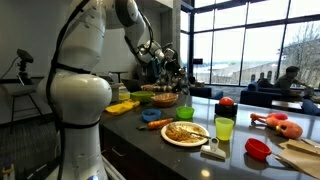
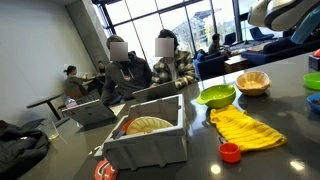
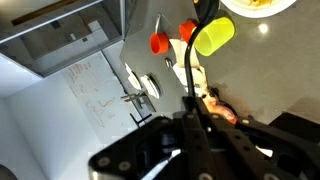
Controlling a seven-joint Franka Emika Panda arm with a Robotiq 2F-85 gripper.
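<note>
In the wrist view my gripper is shut on a long, dark utensil (image 3: 187, 60) that reaches up to the top edge of the picture; its kind is hard to tell. The arm (image 1: 125, 15) arches over the table in exterior view 1, with its wrist end hanging near the far side of the table. A white plate of food (image 1: 186, 134), a yellow-green cup (image 1: 224, 129) and a small red bowl (image 1: 257, 150) stand on the near part of the table. The same cup (image 3: 214, 36) shows below the plate (image 3: 262, 10) in the wrist view.
Green bowls (image 1: 197, 127), a woven basket (image 1: 165, 100) and red-orange items (image 1: 285, 127) take up other parts of the table. In exterior view 2 a grey bin (image 2: 147, 133) stands beside a yellow cloth (image 2: 245, 130) and a red cup (image 2: 230, 152). Two people sit behind it.
</note>
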